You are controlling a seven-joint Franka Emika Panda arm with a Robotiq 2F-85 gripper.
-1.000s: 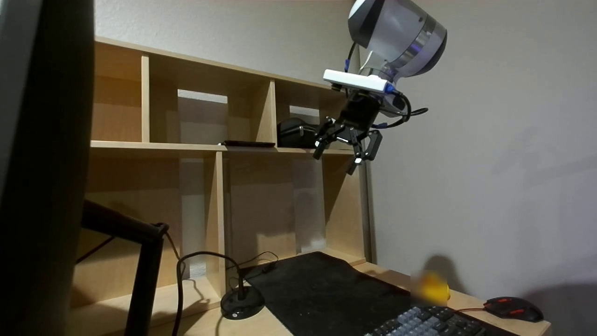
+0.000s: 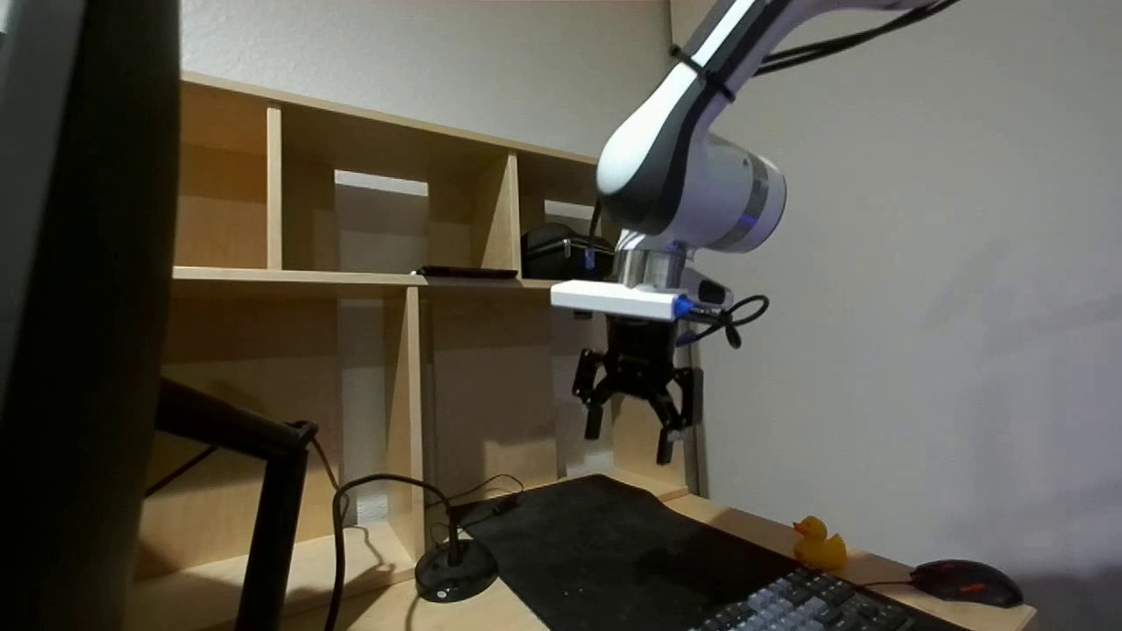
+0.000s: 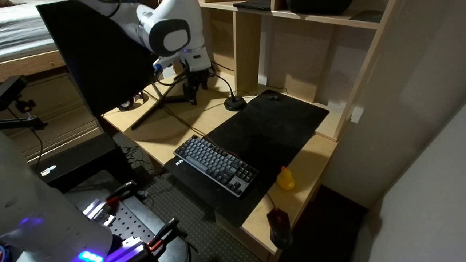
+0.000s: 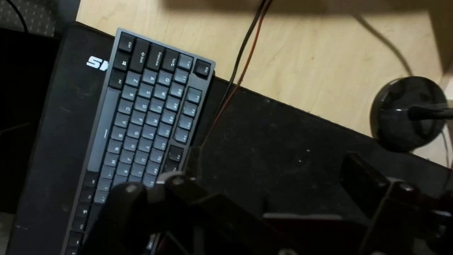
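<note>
My gripper (image 2: pixel 628 433) hangs in the air over the desk, pointing down, with its fingers spread and nothing between them. In the wrist view its two dark fingertips (image 4: pixel 356 174) stand wide apart above the black desk mat (image 4: pixel 254 127). A grey and black keyboard (image 4: pixel 140 114) lies on the mat, partly covered by the gripper's linkage in that view. The yellow rubber duck (image 3: pixel 285 179) sits on bare wood beside the mat, away from the gripper. A black mouse (image 3: pixel 279 227) lies near the desk's corner.
A round black base with a bent stem (image 4: pixel 407 112) stands by the mat's edge. Wooden shelves (image 2: pixel 347 278) rise behind the desk, holding a black case (image 2: pixel 568 252). A large monitor (image 3: pixel 100 56) stands at the other end. The mat's middle is clear.
The arm has come down and a little left in exterior view 1. My gripper has swung from a tilt to pointing nearly straight down, its fingers still apart.
</note>
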